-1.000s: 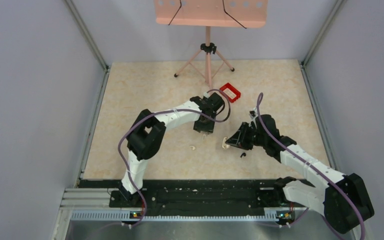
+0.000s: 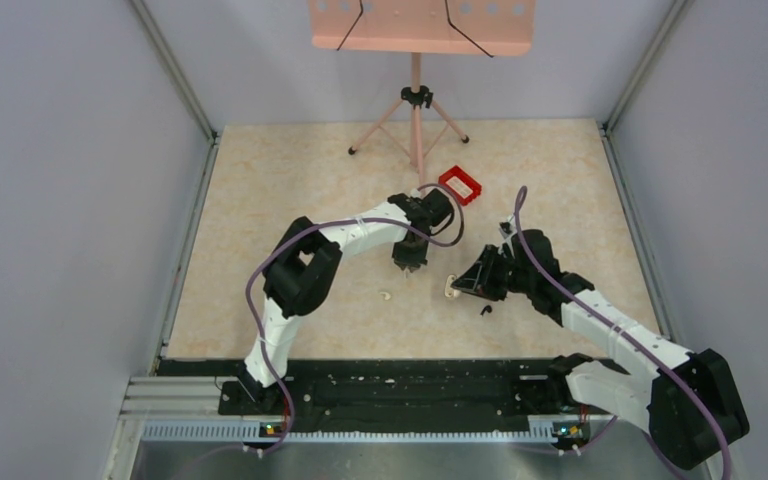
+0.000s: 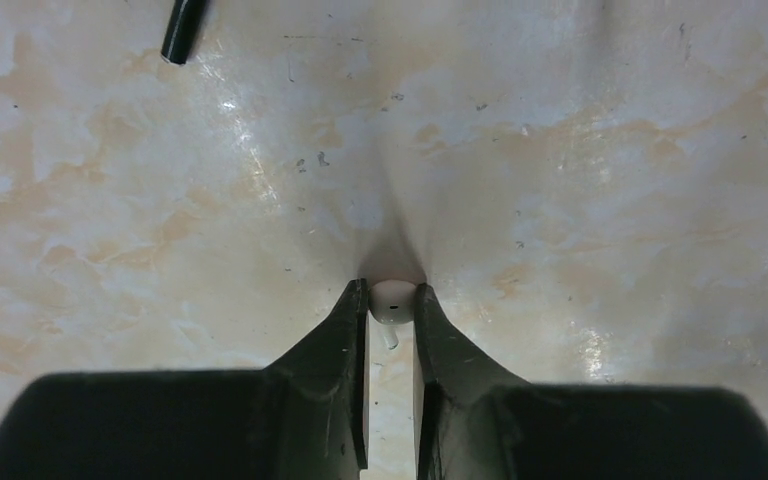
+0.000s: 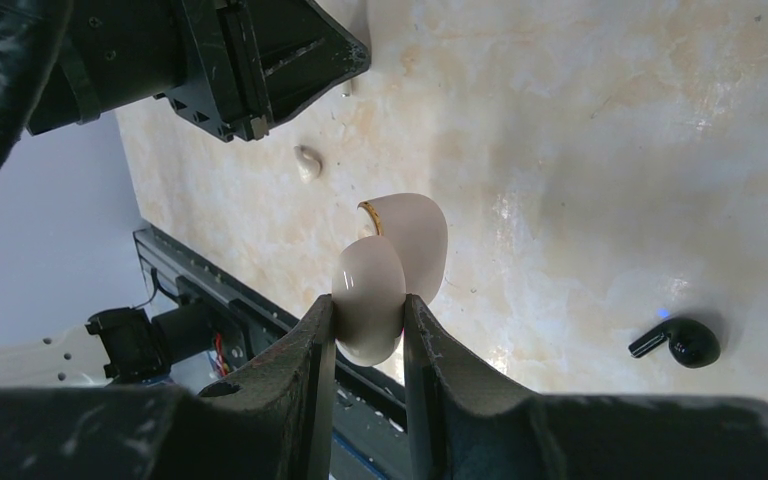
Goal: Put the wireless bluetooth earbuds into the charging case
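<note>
My left gripper is shut on a white earbud (image 3: 394,306) low over the table, its stem pointing downward in the left wrist view. My right gripper grips the white charging case (image 4: 412,240), whose lid stands open; in the top view the case (image 2: 451,287) is right of and nearer the front than the left gripper. A second white earbud (image 4: 307,163) lies on the table (image 2: 260,180), left of the case.
A black earbud lies right of the case, and another dark piece (image 3: 182,30) shows in the left wrist view. A red tray (image 2: 460,185) sits behind, near the pink stand (image 2: 416,130). The table's left part is clear.
Over the last second the left arm has shifted slightly right and toward the front in the top view. The right arm looks unchanged.
</note>
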